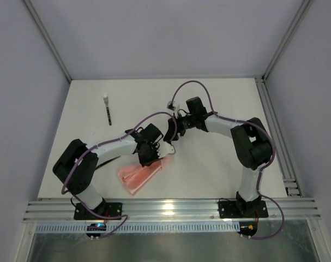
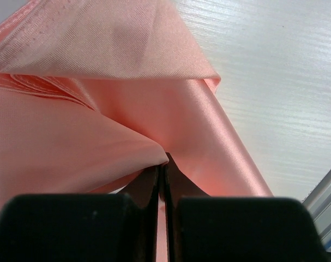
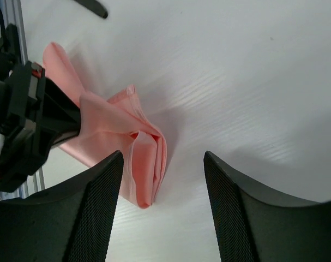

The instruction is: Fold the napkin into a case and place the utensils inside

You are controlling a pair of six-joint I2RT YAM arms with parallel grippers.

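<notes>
The pink napkin (image 1: pixel 140 176) lies folded near the table's front, left of centre. My left gripper is shut on it, with a cloth edge drawn in at its fingertips. Apart from the cloth, my right gripper (image 1: pixel 172 132) is up and to the right, with open fingers (image 3: pixel 108 180) and nothing between them. In the right wrist view, the napkin's free end (image 3: pixel 146 166) shows beyond that gap, its corner a little raised. A fork (image 1: pixel 107 111) with a dark handle lies at the back left. Another dark utensil (image 1: pixel 109 161) is partly covered by my left arm.
In the right wrist view, the left gripper's dark body (image 3: pixel 40 114) stands close on the left side. The white table (image 1: pixel 220 164) is otherwise bare on its right half and at the back.
</notes>
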